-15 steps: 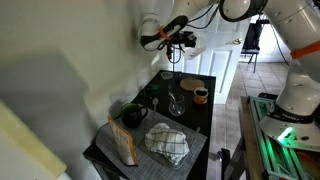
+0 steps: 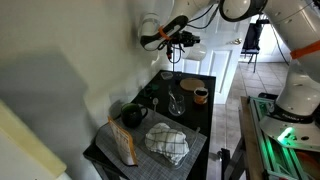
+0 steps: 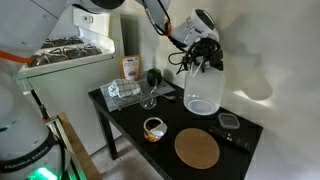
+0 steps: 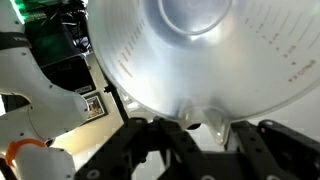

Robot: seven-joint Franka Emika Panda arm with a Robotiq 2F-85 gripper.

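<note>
A large translucent container [image 3: 203, 90] with measuring marks is in the air above the far end of the black table in exterior view 1, hanging at my gripper. My gripper [image 3: 193, 56] is at the container's upper part, and it is holding it. In the wrist view the container [image 4: 190, 60] fills most of the picture, right up against the black fingers [image 4: 140, 145]. A clear rounded part of it lies between them. The fingers touch it.
The brown board [image 3: 197, 148] and an amber jar [image 3: 154, 129] are on the black table. A clear tray [image 3: 229, 121] lies near the wall. Farther along stand a glass [image 2: 177, 104], a dark pot [image 2: 132, 113], a box [image 2: 123, 143] and a rack with a checked cloth [image 2: 167, 143].
</note>
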